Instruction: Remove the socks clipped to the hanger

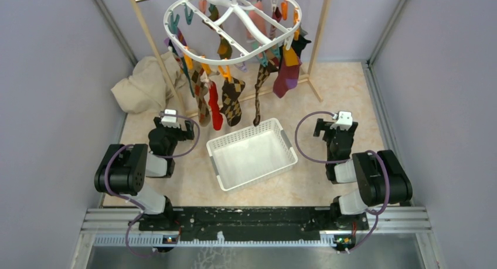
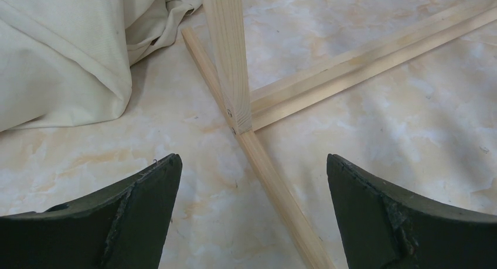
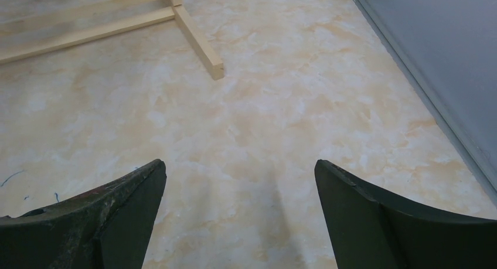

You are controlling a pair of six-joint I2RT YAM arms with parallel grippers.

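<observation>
From the white oval hanger (image 1: 234, 5) at the top of the top view, several socks hang by coloured clips. Toward the front are a red sock (image 1: 214, 105), an argyle sock (image 1: 232, 102) and a longer brown patterned sock (image 1: 200, 96); a purple sock (image 1: 285, 80) hangs on the right. Left of and apart from the socks, my left gripper is open above the floor, nothing between its fingers. My right gripper, low on the right side, also stands open and empty. Neither touches a sock.
An empty white basket (image 1: 252, 155) sits on the floor between the arms. A wooden rack (image 1: 321, 46) stands behind, its left foot (image 2: 275, 193) close below my left gripper. Beige cloth (image 1: 140, 87) lies heaped at the back left. Open floor surrounds my right gripper.
</observation>
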